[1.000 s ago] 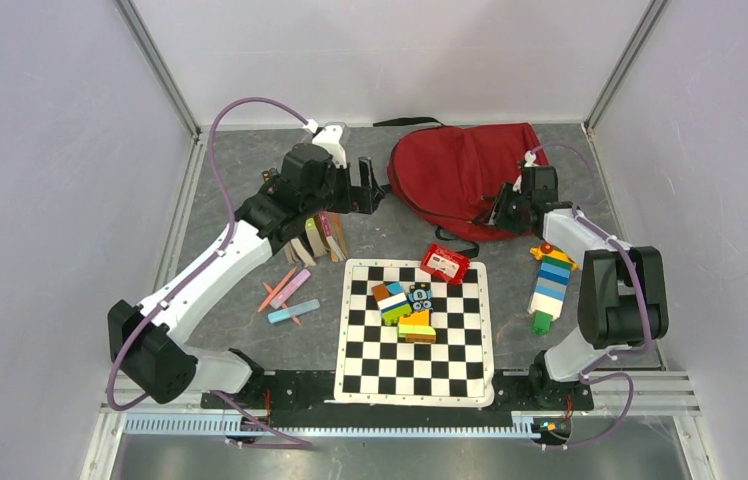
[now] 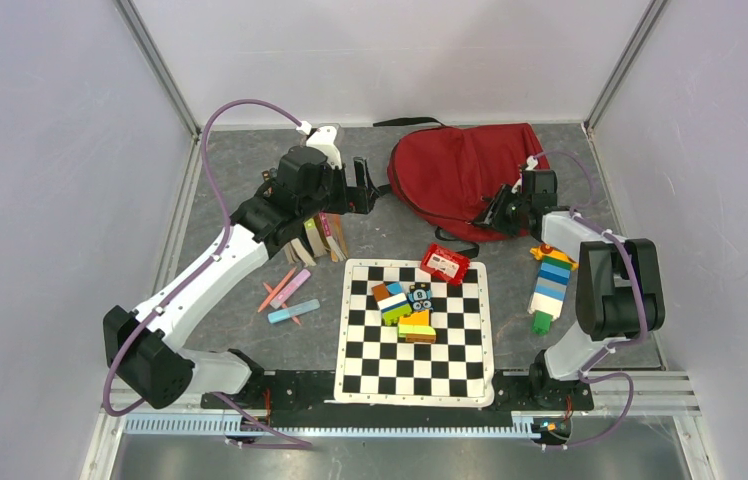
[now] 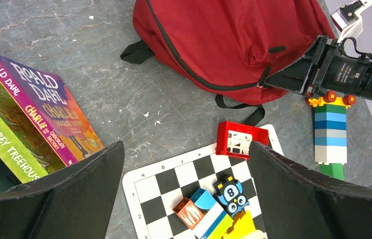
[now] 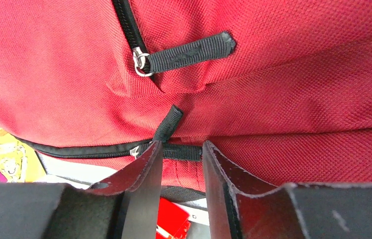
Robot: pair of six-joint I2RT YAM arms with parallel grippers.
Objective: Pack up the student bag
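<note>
The red bag lies flat at the back right. My right gripper is down on it at the lower zipper; its fingertips are part open, with the black zipper pull between or just behind them, and whether they grip it I cannot tell. A second pull lies higher on the fabric. My left gripper hangs open left of the bag, above the floor near the books, with nothing between its fingers.
A checkered board with loose bricks and a red box lies at the front middle. A brick stack stands at the right, coloured pencils and sticks lie at the left.
My right arm has shifted very slightly at the bag's zipper; the left arm has barely moved.
</note>
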